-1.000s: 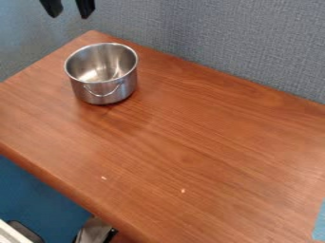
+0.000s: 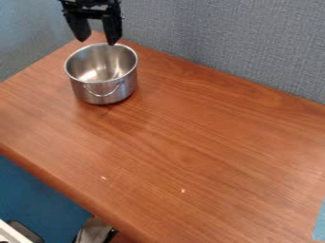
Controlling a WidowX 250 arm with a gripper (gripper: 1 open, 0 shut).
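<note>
A shiny steel pot [image 2: 102,85] with a wire handle stands upright near the back left of the wooden table. My black gripper [image 2: 97,34] hangs above the pot's back rim, its two fingers apart and pointing down, nothing visible between them.
Grey padded partitions line the back behind the table. Most of the table, centre and right, is clear. Beyond the front left edge is blue floor, with some pale and metal items at the bottom left.
My gripper has moved right and lower, from the upper left to just over the pot, showing more of its body. The pot has not moved.
</note>
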